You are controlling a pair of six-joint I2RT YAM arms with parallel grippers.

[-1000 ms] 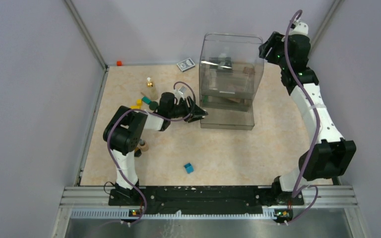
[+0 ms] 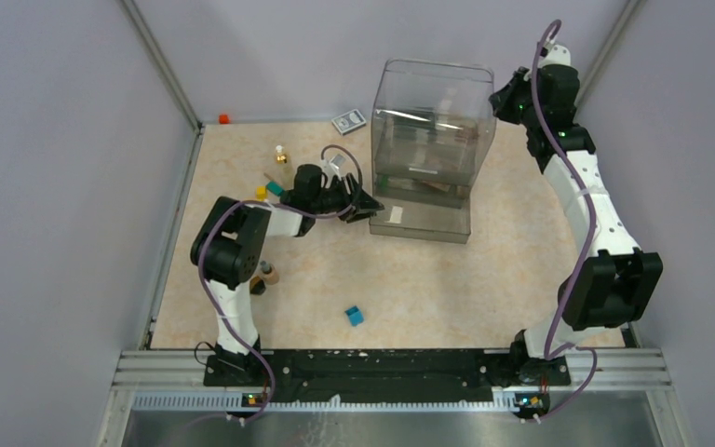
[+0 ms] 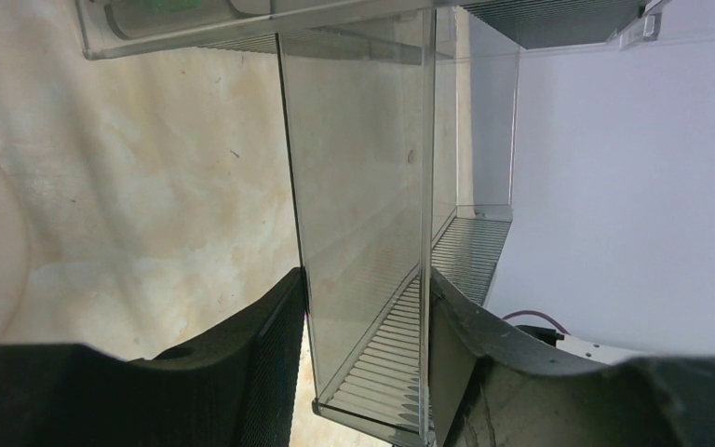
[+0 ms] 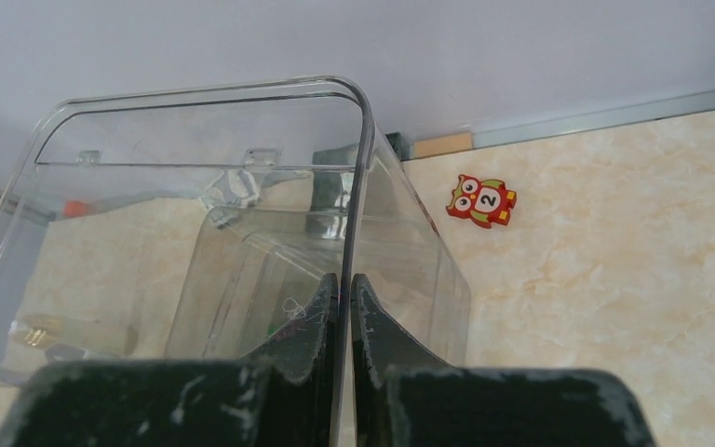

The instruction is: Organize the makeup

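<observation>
A clear acrylic makeup organizer [image 2: 419, 223] stands at the back centre, its transparent lid [image 4: 195, 98] raised. My left gripper is at the organizer's lower left, part open, its fingers on either side of a clear panel [image 3: 358, 158]. My right gripper is at the lid's upper right edge, shut on that thin rim. Left of the organizer lie a gold-capped bottle [image 2: 282, 160], a beige bottle [image 2: 271, 275] and small coloured pieces.
A card box [image 2: 348, 121] lies at the back, a red owl piece [image 4: 481, 200] right of the organizer, a blue cube [image 2: 355, 317] at front centre. The front and right table are mostly clear.
The right gripper has moved slightly at the lid's edge and closed on it. The left gripper and the organizer have shifted slightly left and back.
</observation>
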